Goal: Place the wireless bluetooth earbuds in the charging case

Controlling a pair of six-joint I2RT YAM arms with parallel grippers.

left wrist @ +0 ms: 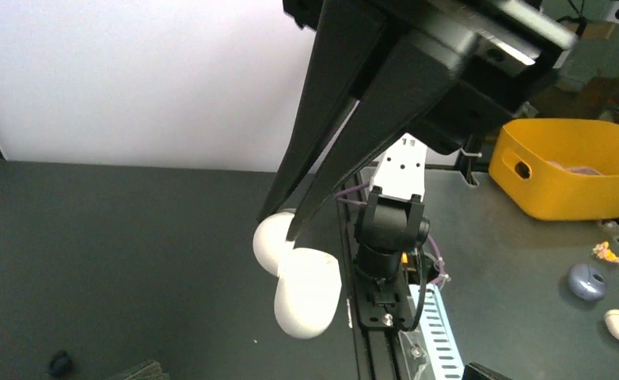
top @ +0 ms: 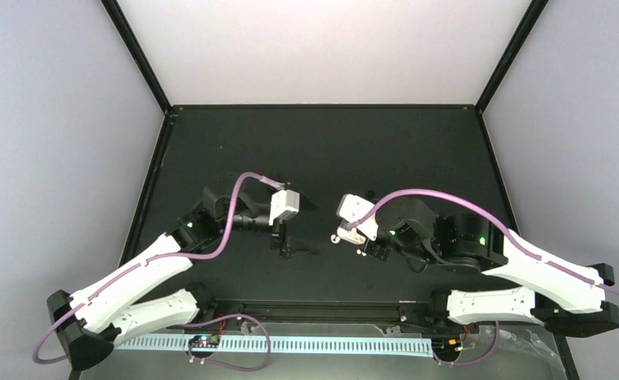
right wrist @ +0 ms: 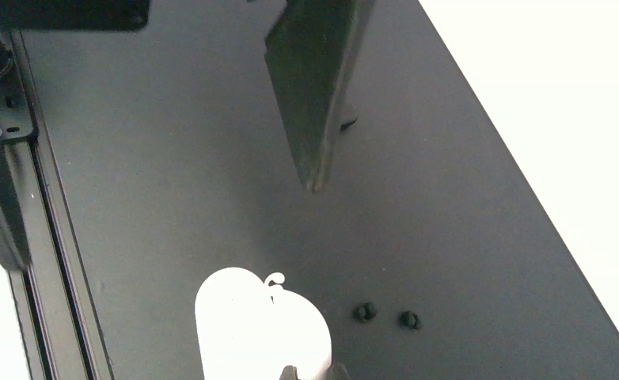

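Observation:
The white charging case (left wrist: 306,293), two rounded parts, hangs at the fingertips of my right gripper, which is shut on it in the left wrist view. In the right wrist view, my left gripper stands open above and beside the case (right wrist: 243,324), its fingers empty. Two small white pieces, apparently the earbuds, show in the top view beside the right gripper: one (top: 335,239) by the case, the other (top: 361,252) nearer the front. Whether they are clear of the gripper is hard to tell.
The black table (top: 326,142) is clear at the back. Its front rail (top: 330,309) lies below both arms. Two small dark pieces (right wrist: 365,312) show on the table in the right wrist view. A yellow bin (left wrist: 560,190) stands off the table in the left wrist view.

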